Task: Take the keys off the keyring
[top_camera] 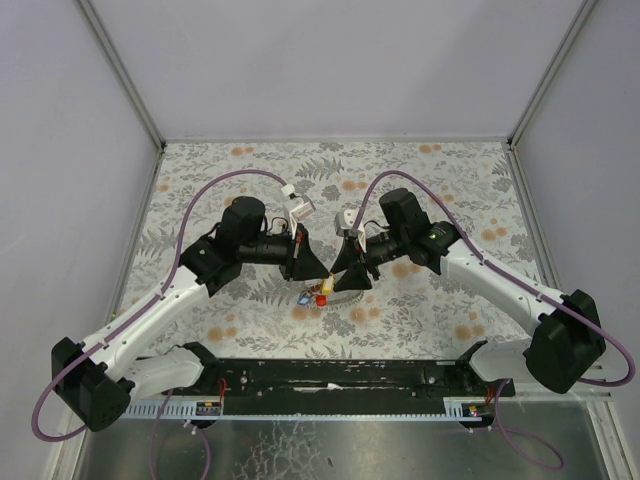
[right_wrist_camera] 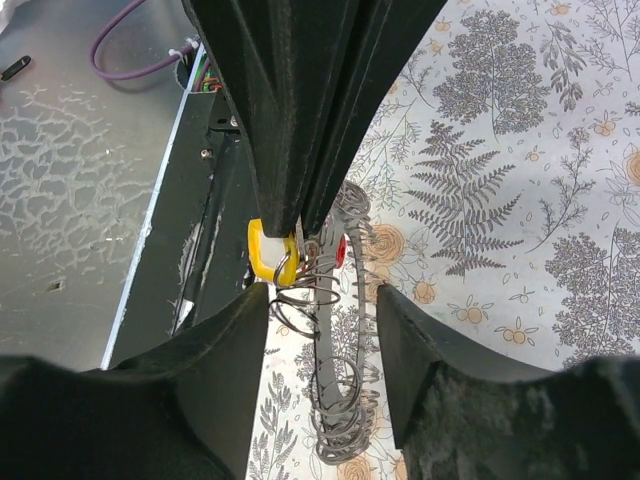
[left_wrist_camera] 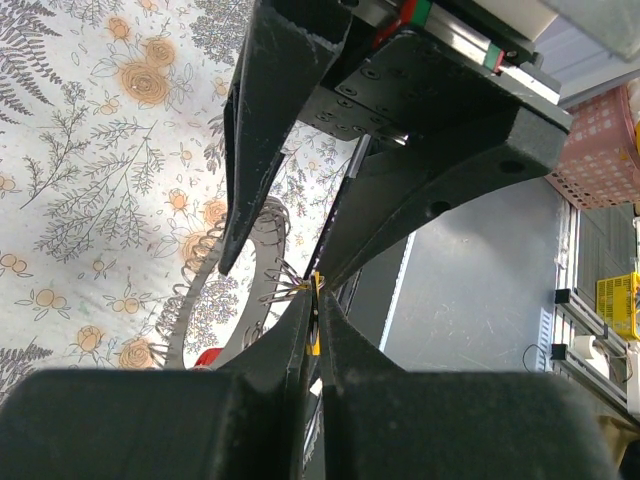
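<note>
Above the table, my left gripper is shut at the top of the keyring, with thin metal at its tips. A yellow key tag (right_wrist_camera: 268,252) hangs right beside those tips. From there dangle thin wire rings (right_wrist_camera: 305,295) and a grey band edged with silver coils (left_wrist_camera: 268,245). Blue (top_camera: 304,298) and red (top_camera: 321,299) tags show below the grippers in the top view. My right gripper is part open, its two fingers on either side of the rings and band. Whether either finger touches them, I cannot tell.
The flower-patterned table (top_camera: 270,325) is otherwise bare. Both arms stand close together at its middle, the gripper bodies nearly meeting. A dark bar (top_camera: 335,372) runs along the front edge.
</note>
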